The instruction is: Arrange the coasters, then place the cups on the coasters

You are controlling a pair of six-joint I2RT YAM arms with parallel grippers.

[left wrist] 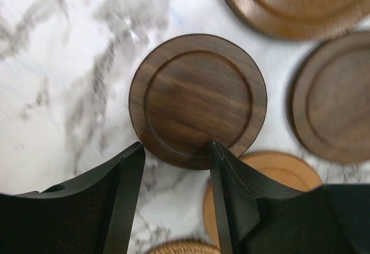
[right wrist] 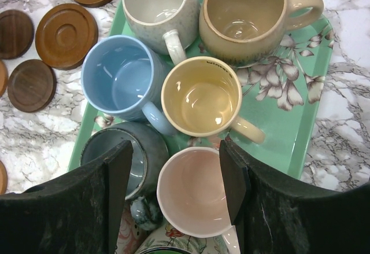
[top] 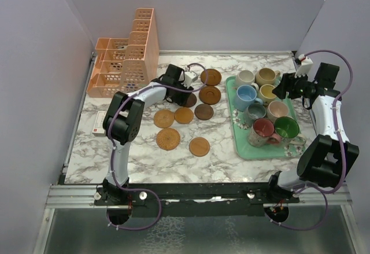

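Note:
A dark brown coaster (left wrist: 196,100) lies on the marble table, partly hidden by my left arm in the top view. My left gripper is low at its near edge, the right fingertip overlapping the coaster. A gap shows between these fingers; whether they grip the coaster is unclear. Over the right side of the cup tray, my right gripper stands open and empty above the pink cup (right wrist: 193,193). Around that cup are a yellow cup (right wrist: 201,98), a light blue cup (right wrist: 124,77), a dark grey-green cup (right wrist: 124,155), a speckled white cup (right wrist: 159,2) and a tan cup (right wrist: 243,11).
The green tray (top: 243,145) also holds a red cup (top: 263,129) and a green cup (top: 286,128). Other coasters, including a light wooden one (top: 184,115), lie mid-table. An orange rack (top: 134,51) stands behind my left arm. The front table strip is clear.

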